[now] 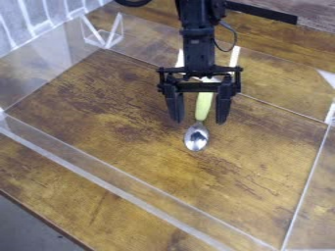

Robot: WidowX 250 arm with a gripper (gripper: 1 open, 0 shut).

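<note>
My black gripper [199, 112] hangs from the top centre over a spoon, open, its two fingers spread to either side of the spoon's pale yellow-green handle [205, 104]. The spoon's shiny metal bowl [197, 138] lies on the wooden surface just below the fingertips. Whether the fingers touch anything is not clear; nothing shows held between them.
The wooden table [92, 147] is mostly bare, with clear low walls [157, 193] around the work area. A white object [232, 59] stands partly hidden behind the arm. A dark edge runs along the back right.
</note>
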